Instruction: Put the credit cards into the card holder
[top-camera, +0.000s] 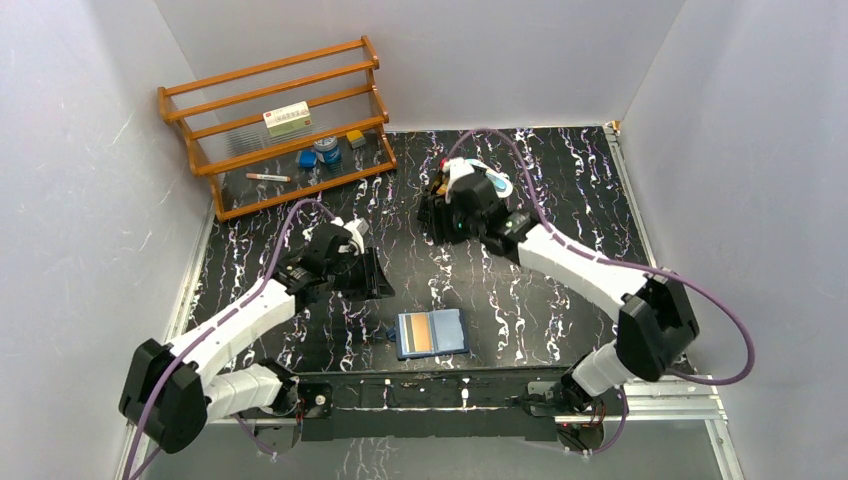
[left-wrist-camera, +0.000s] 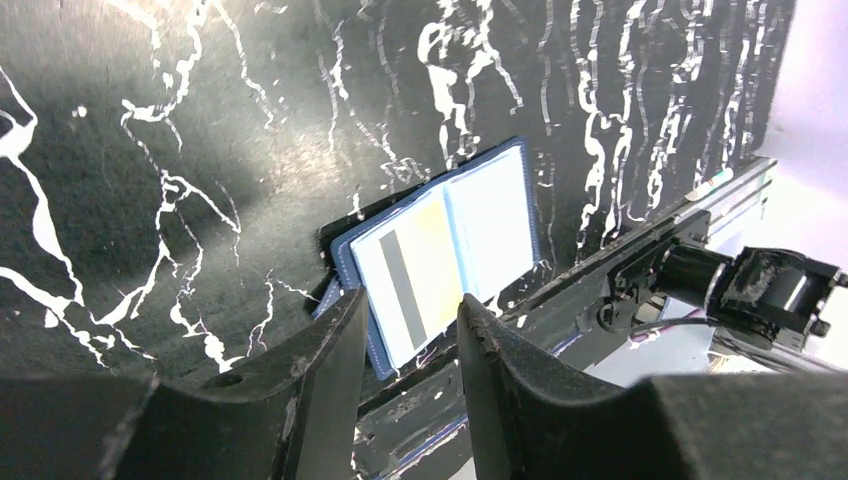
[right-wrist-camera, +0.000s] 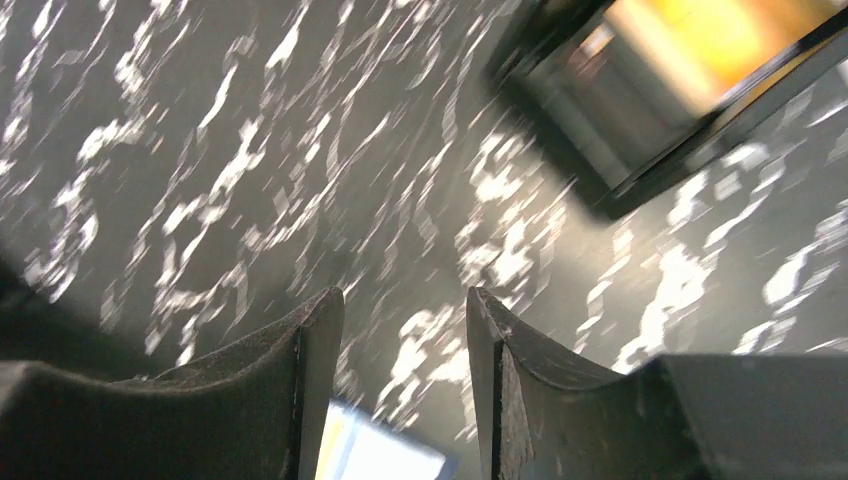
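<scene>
The blue card holder lies spread flat near the table's front edge. On its left half rests a yellow card with a dark stripe; the right half shows pale. Above and left of the holder, clear of it, my left gripper has its fingers parted, and nothing shows between them. My right gripper is open and empty, over the back middle of the table. A black box with yellow-orange contents, blurred in the right wrist view, lies beyond it; from the top, the right hand mostly covers this box.
A wooden rack holding several small items stands at the back left. Partly behind the right hand lies a white and blue object. Bare marble surface spreads between the two arms and along the right side.
</scene>
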